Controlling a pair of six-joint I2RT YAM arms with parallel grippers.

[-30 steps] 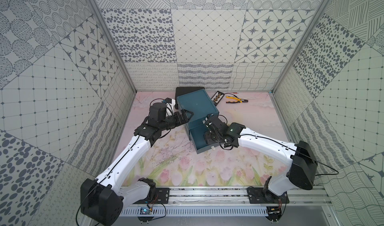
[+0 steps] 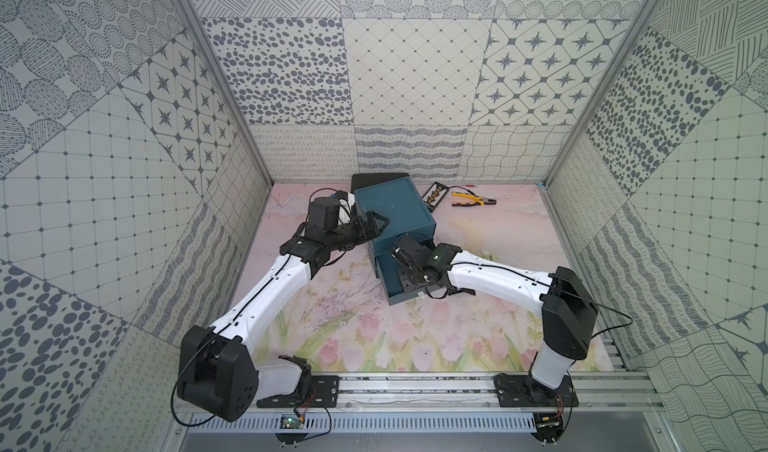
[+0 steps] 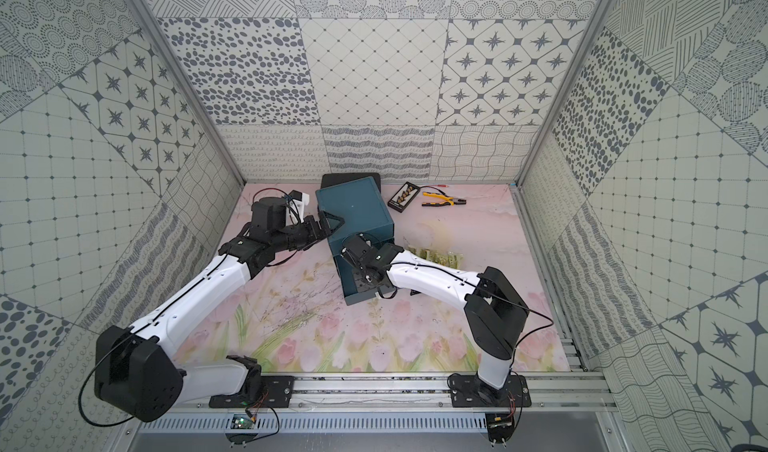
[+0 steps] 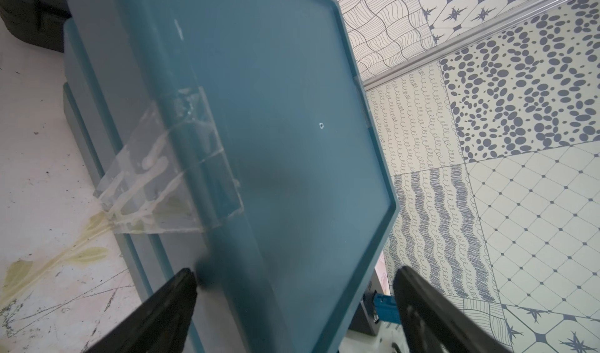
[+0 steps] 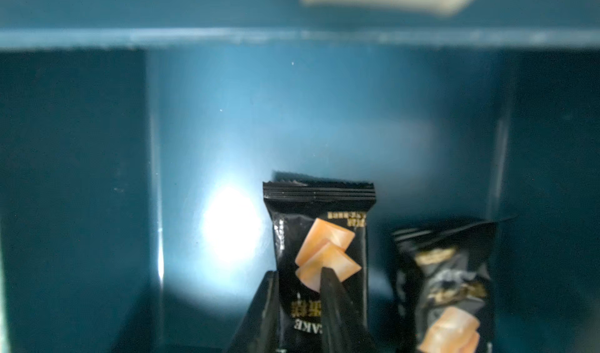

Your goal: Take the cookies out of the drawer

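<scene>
A teal drawer cabinet (image 2: 393, 203) has its lower drawer (image 2: 393, 294) pulled out at the front. Inside, a black-wrapped cookie packet (image 5: 318, 204) lies beside a second, crumpled packet (image 5: 440, 278). My right gripper points down into the drawer, fingers part open over the first packet; whether they touch it I cannot tell. My left gripper is at the cabinet's top left edge, its fingers apart on either side of that edge in the left wrist view.
A small open box of items (image 2: 435, 195) and yellow-handled pliers (image 2: 472, 199) lie at back right. A dark case (image 2: 372, 176) sits behind the cabinet. The table's front left is clear.
My right gripper and arm have moved leftward within the drawer area. The left arm has shifted slightly up and back along the cabinet.
</scene>
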